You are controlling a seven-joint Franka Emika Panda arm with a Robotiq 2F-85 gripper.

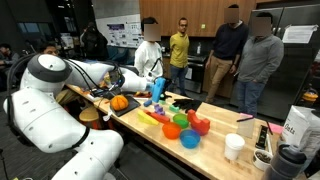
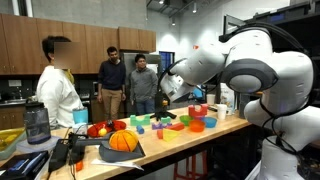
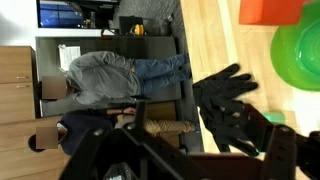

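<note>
My gripper shows as two dark fingers at the bottom of the wrist view, spread apart with nothing seen held between them. Black gloves lie on the wooden table beyond the fingers. To their right are a green bowl, a red object and a small green piece. In exterior view 1 the blue part at the arm's end hangs over the far half of the table, left of the black gloves. The fingertips are too small to make out there.
Green, orange and blue bowls stand mid-table. An orange ball sits at the left end. A white cup and dark cups are on the right. Several people stand behind the table.
</note>
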